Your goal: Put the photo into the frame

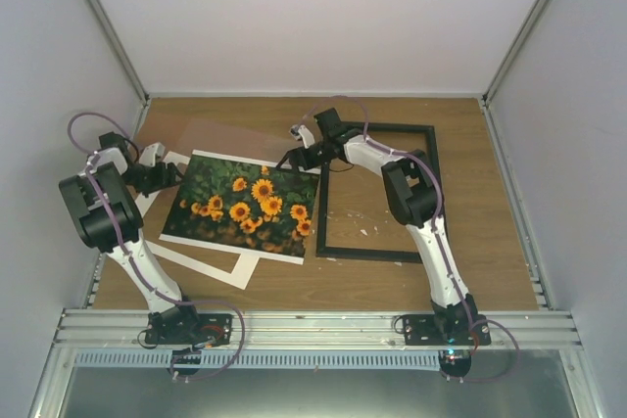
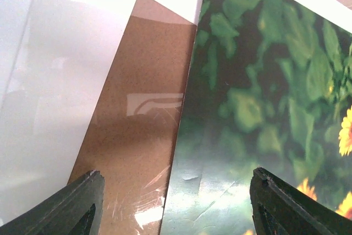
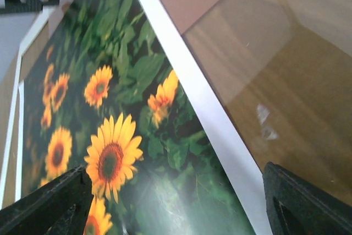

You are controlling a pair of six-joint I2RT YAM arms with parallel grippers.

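The sunflower photo (image 1: pixel 235 205), white-bordered along its long sides, lies flat and slightly tilted left of the black frame (image 1: pixel 372 255); its right edge is close beside the frame's left bar. Over the photo's left edge is my left gripper (image 1: pixel 176 174), its fingers (image 2: pixel 82 205) spread with that edge in view between them. My right gripper (image 1: pixel 286 159) hovers near the photo's upper right corner. Its fingers (image 3: pixel 294 205) are apart, and the photo's white border shows between them. Neither gripper visibly pinches anything. The right arm covers part of the frame's upper left.
A white mat (image 1: pixel 201 267) is partly under the photo, its lower strip sticking out. A brown sheet (image 1: pixel 220 132) lies behind the photo. The wooden table (image 1: pixel 480 203) is bare to the right of the frame.
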